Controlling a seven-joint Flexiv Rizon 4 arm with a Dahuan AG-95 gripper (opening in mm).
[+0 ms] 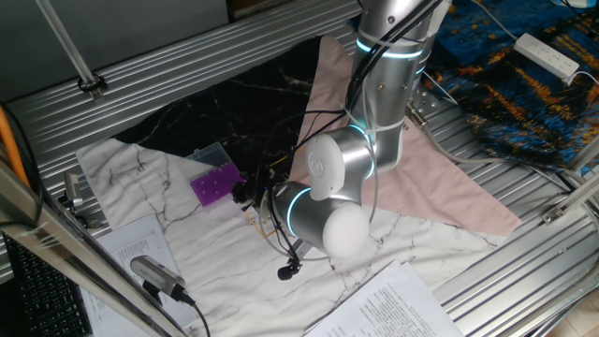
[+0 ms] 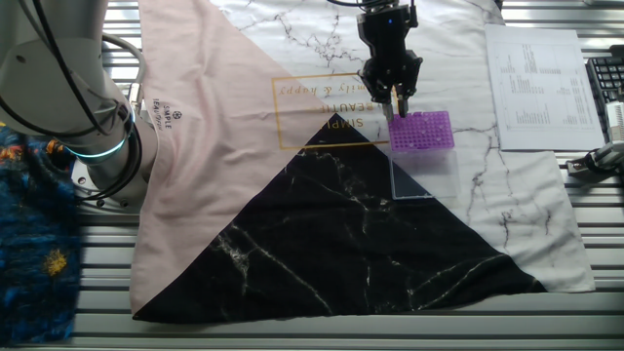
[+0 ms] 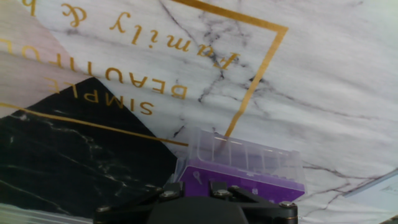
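Note:
A purple rack (image 2: 422, 131) with rows of small holes lies on the cloth, and its clear lid (image 2: 423, 177) is spread flat beside it. In exterior view 2 my gripper (image 2: 395, 111) points down at the rack's left end, its two fingertips slightly apart. The wrist view has the gripper with a gap between its fingers, and the purple rack (image 3: 249, 182) shows through and to the right of that gap. Nothing held can be made out; whether the fingers touch the rack is unclear. In exterior view 1 the arm largely hides the gripper.
A marble-patterned cloth (image 2: 292, 229) with pink, black and white areas covers the table. Printed sheets (image 2: 542, 86) and a keyboard (image 2: 606, 78) lie past the rack. A camera on a stand (image 1: 157, 273) rises nearby. The black area of cloth is mostly free.

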